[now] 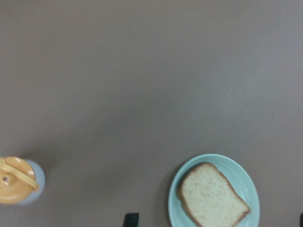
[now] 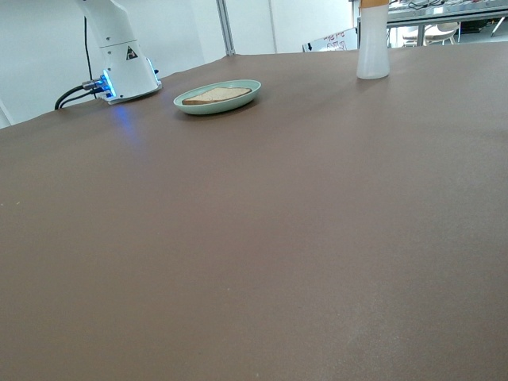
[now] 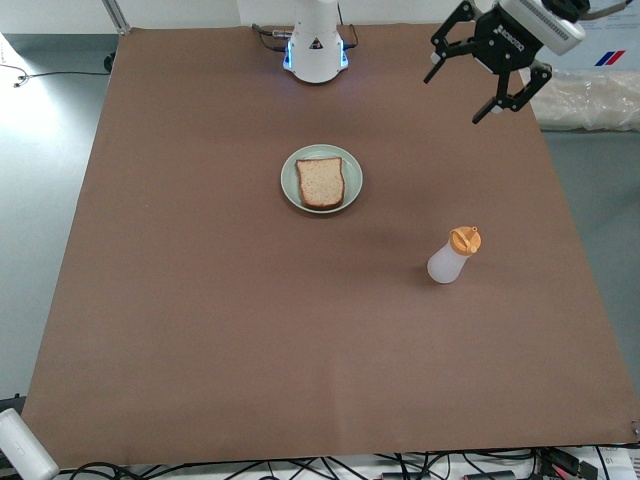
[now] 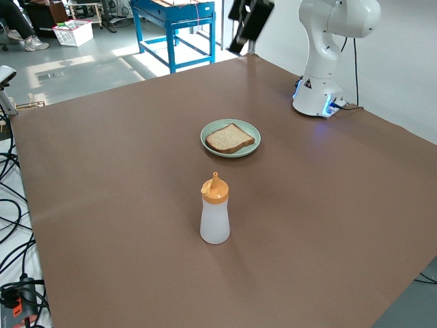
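A slice of bread (image 3: 320, 182) lies on a pale green plate (image 4: 231, 154) on the brown table (image 2: 254, 238). In the right camera view a squeeze bottle (image 4: 214, 217) with an orange cap stands upright in front of the plate; the wrist view shows it at the lower left, the plate (image 1: 246, 194) lower right. My gripper (image 3: 450, 97) is open, high at the upper right of the left camera view, fingertips apart, nothing seen between them. Only its fingertips show at the bottom edge of the wrist view.
The robot base (image 3: 314, 55) is at the back of the table. Cables (image 4: 17, 225) and devices lie along one edge outside the tabletop. Most of the tabletop is bare.
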